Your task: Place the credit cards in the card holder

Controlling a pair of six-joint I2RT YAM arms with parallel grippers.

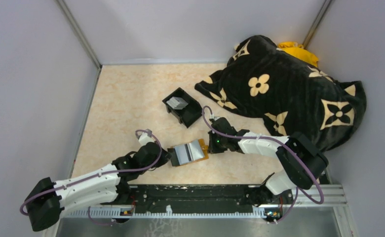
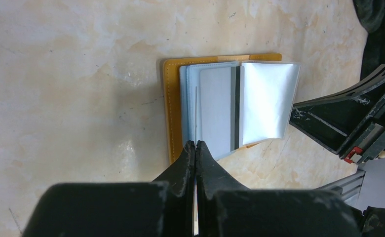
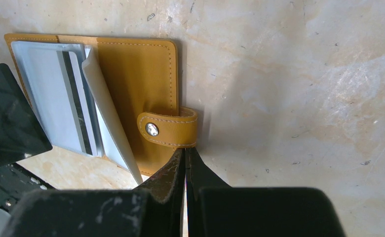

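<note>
On the table lies the tan card holder (image 3: 136,61), open. A white card with a dark stripe (image 2: 216,106) shows in its sleeves, and one clear sleeve flap (image 2: 264,101) is raised. My left gripper is shut on a black card, which appears edge-on as a thin line in the left wrist view. That card hovers over or beside the holder's left edge; its height is unclear. My right gripper is shut, its tips at the lower edge of the snap strap (image 3: 173,131). Nothing clearly shows between them.
Behind the holder stands a black tray (image 1: 190,114) with whitish cards (image 1: 177,102) in its left part. A dark flower-patterned blanket (image 1: 284,89) is heaped at the back right. Left of the tray, the table (image 1: 126,98) is clear.
</note>
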